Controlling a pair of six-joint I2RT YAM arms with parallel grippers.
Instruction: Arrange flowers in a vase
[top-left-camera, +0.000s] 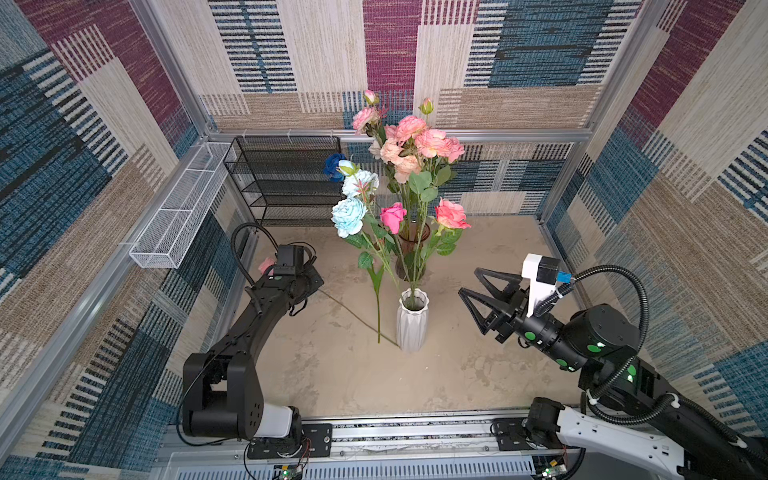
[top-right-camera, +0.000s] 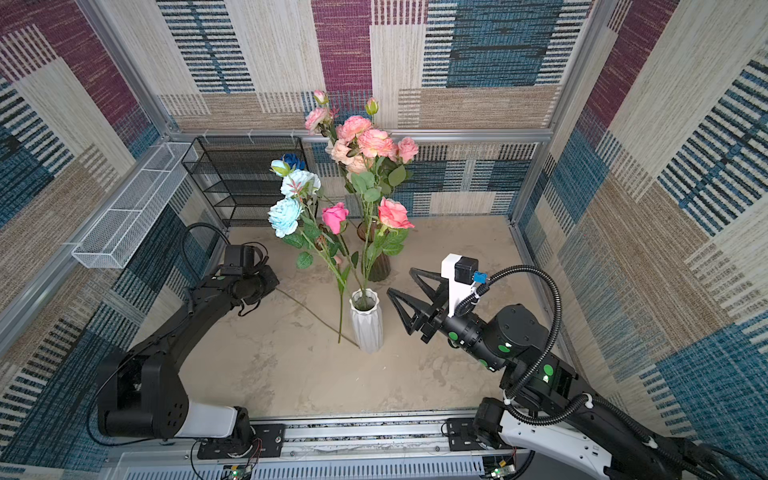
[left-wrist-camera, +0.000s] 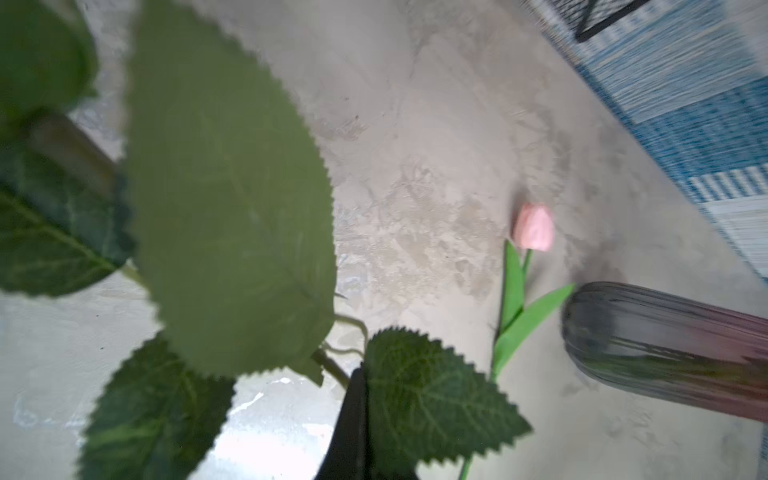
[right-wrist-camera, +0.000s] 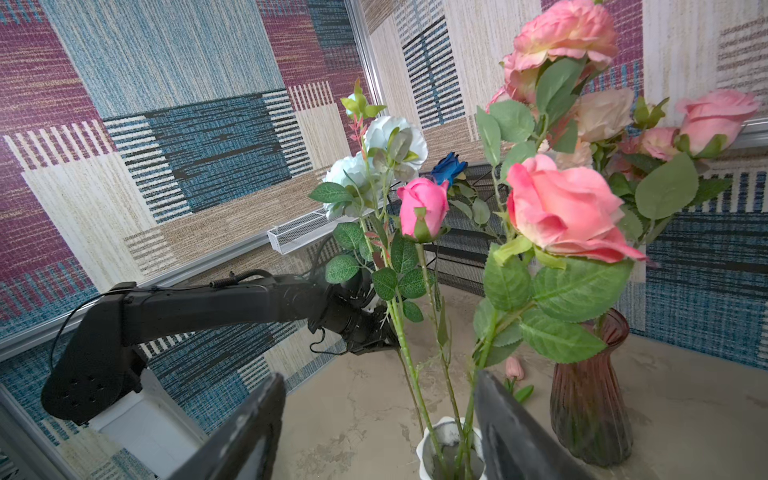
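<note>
The white fluted vase (top-left-camera: 412, 324) holds light-blue roses (top-right-camera: 285, 216), a magenta rose (right-wrist-camera: 424, 205) and a coral rose (right-wrist-camera: 564, 208). My left gripper (top-left-camera: 308, 280) is at the left, shut, a long stem (top-left-camera: 360, 318) reaching from it toward the vase's base; leaves (left-wrist-camera: 228, 208) fill much of the left wrist view, and whether the stem is between the fingers is unclear. A pink tulip (left-wrist-camera: 532, 228) lies on the table. My right gripper (top-left-camera: 472, 296) stands open right of the vase, nothing between its fingers.
A brown glass vase (right-wrist-camera: 592, 400) with pink roses stands behind the white vase. A black wire rack (top-left-camera: 280, 172) is at the back left, a white mesh basket (top-left-camera: 160, 236) on the left rail. Table space is clear at front and back right.
</note>
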